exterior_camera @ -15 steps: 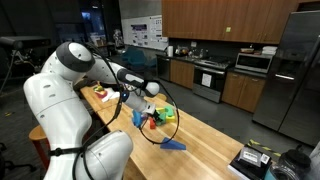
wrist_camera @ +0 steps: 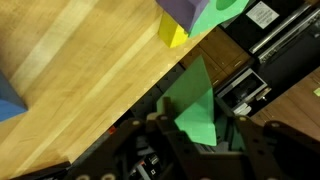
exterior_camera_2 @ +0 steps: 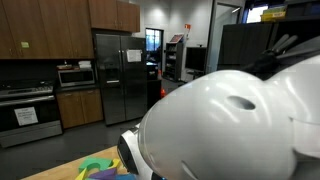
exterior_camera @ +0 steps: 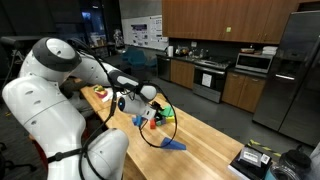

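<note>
In the wrist view, a green block (wrist_camera: 198,95) stands between the fingers of my gripper, which is shut on it. Its pointed end sticks out past the fingertips. Just beyond, a yellow block (wrist_camera: 171,31) touches a purple block (wrist_camera: 183,10), and a green arch-shaped block (wrist_camera: 221,9) lies against the purple one. Part of a blue block (wrist_camera: 8,100) shows at the left edge. In exterior view 1, a flat blue block (exterior_camera: 173,144) lies alone on the table, while the arm's hand is above the left part near the other coloured blocks.
The wooden table (exterior_camera: 205,155) is bare to the right of the blue block. Dark equipment (exterior_camera: 248,162) stands at its right end. Green (exterior_camera_2: 97,163) and purple blocks (exterior_camera_2: 104,174) show low in exterior view 2, where the arm covers much of the scene.
In exterior view 1 the arm has shifted slightly over the last second, its upper links changing pose. The blue block on the table has stayed in place.
</note>
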